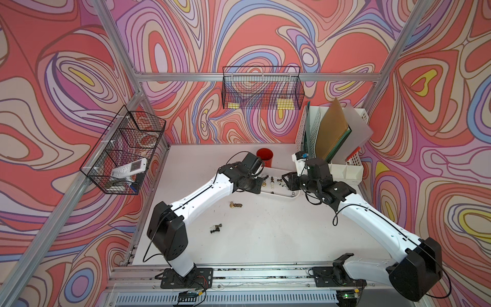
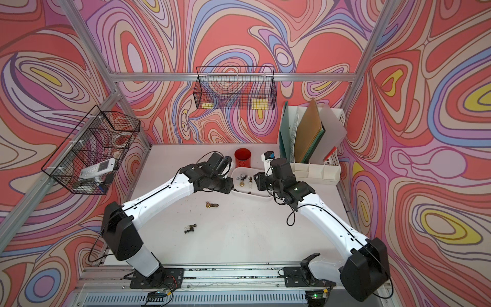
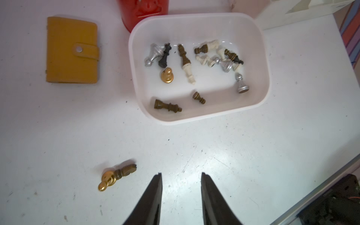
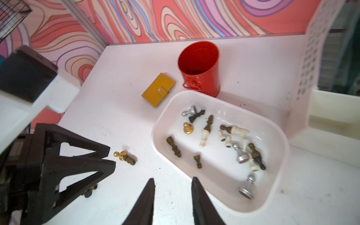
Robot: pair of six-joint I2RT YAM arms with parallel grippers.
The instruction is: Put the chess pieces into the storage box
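The white storage box (image 3: 225, 105) holds several chess pieces lying on their sides, among them a dark king (image 3: 166, 106) and a gold pawn (image 4: 187, 127). On the table left of it lie a gold pawn (image 3: 108, 178) and a dark piece (image 3: 125, 169) together; further toward the front left, more pieces (image 2: 189, 228) lie. My left gripper hangs open above the table in front of the box, nothing between its fingers. My right gripper is over the box's front right, its fingers apart and empty.
A red bucket (image 4: 202, 78) stands behind the box, a yellow wallet (image 3: 71, 48) left of it. A white file holder (image 1: 345, 174) with boards occupies the back right. The front middle of the table is clear.
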